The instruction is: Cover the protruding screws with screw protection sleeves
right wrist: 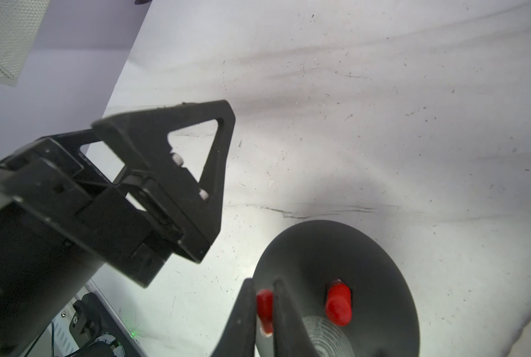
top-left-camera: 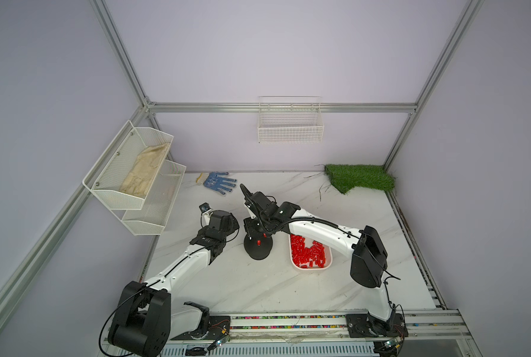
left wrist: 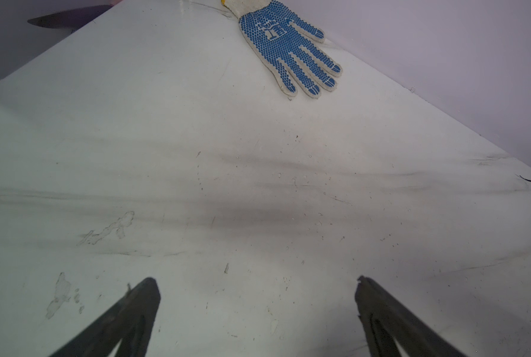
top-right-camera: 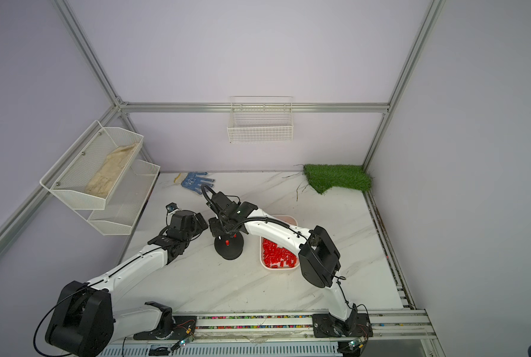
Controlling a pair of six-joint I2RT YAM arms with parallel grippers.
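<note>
A round black disc (top-left-camera: 258, 254) lies mid-table; red sleeves stand on it. Over the disc, my right gripper is shut on a red sleeve (right wrist: 265, 304). A whitish spot shows just under that sleeve; whether the two touch, I cannot tell. Another red sleeve (right wrist: 338, 304) stands upright on the disc to the right of the fingers. Left of the disc, my left gripper stands open, its fingers wide apart over bare table.
A white tray (top-left-camera: 330, 261) of loose red sleeves sits right of the disc, partly under the right arm. At the back lie a blue glove (top-left-camera: 219, 182) and green turf (top-left-camera: 358, 178). The front of the table is clear.
</note>
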